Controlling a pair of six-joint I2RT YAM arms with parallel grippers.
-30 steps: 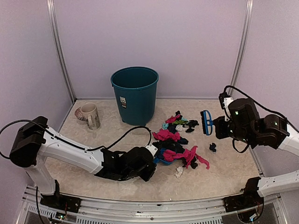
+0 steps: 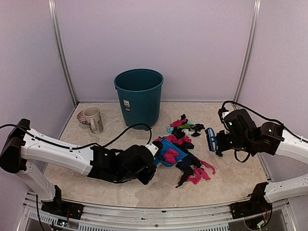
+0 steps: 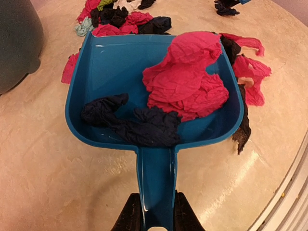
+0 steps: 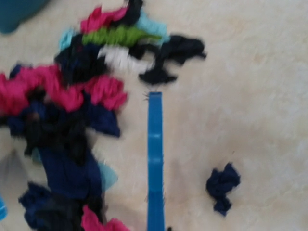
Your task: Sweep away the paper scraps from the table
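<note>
My left gripper is shut on the handle of a blue dustpan [image 3: 120,53]. In the pan lie a pink paper scrap [image 3: 187,82] and a dark navy scrap [image 3: 139,125]. My right gripper [image 2: 219,142] is shut on a blue brush [image 2: 211,139], held to the right of the scraps; the right wrist view shows the brush [image 4: 155,159] edge-on, its fingers hidden. Pink and dark scraps [image 2: 199,174] spread right of the pan, and a mixed heap [image 2: 185,126] lies behind it. One navy scrap [image 4: 223,187] sits apart on the right.
A tall teal bin [image 2: 139,98] stands at the back. A patterned mug [image 2: 94,119] and a small brownish round item [image 2: 82,118] are at the back left. The table's front strip [image 2: 192,197] is bare.
The dustpan was under the scraps a second ago; it has since come slightly left, with pink paper in it. The brush has lately moved left and lower.
</note>
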